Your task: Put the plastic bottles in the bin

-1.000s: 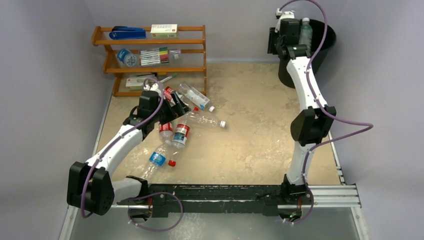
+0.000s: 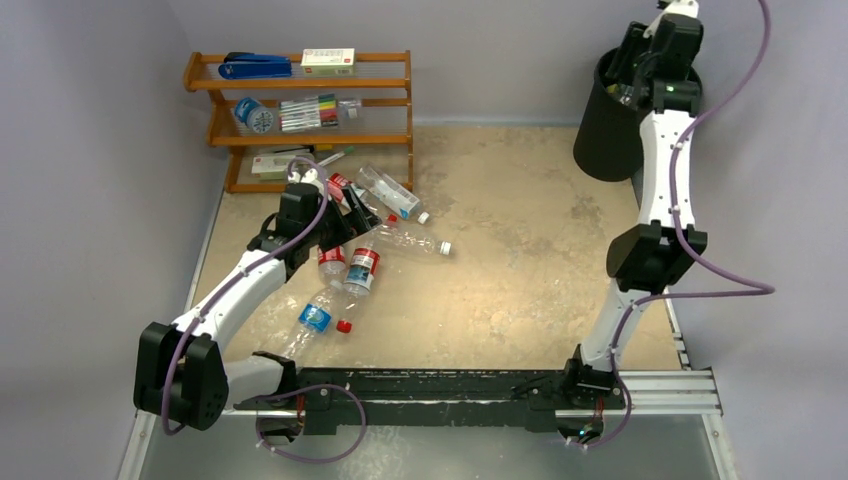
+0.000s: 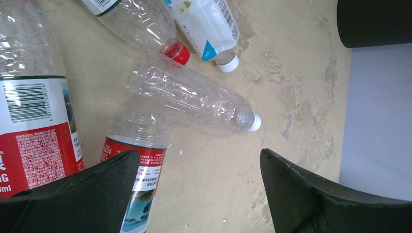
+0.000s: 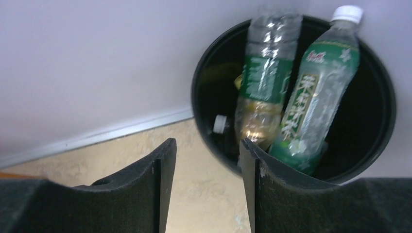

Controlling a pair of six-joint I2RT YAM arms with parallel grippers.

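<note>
Several empty plastic bottles lie loosely piled at left centre: a clear white-capped one (image 2: 408,238), a red-labelled one (image 2: 362,268), a blue-labelled one (image 2: 314,318). My left gripper (image 2: 362,212) hangs open above them, nothing between its fingers; in the left wrist view red-labelled bottles (image 3: 34,150) lie below it. My right gripper (image 2: 638,62) is up over the black bin (image 2: 600,140) at the back right, open with nothing held. In the right wrist view two green-labelled bottles (image 4: 316,97) stand inside the bin, near its middle.
A wooden rack (image 2: 300,138) with pens, boxes and a blue stapler stands at the back left. Bare floor (image 2: 510,270) fills the middle and right. Walls bound the back and sides.
My right gripper and arm have moved rightward over the bin. The bin has shifted a little to the right. The left arm and the loose bottles have stayed put.
</note>
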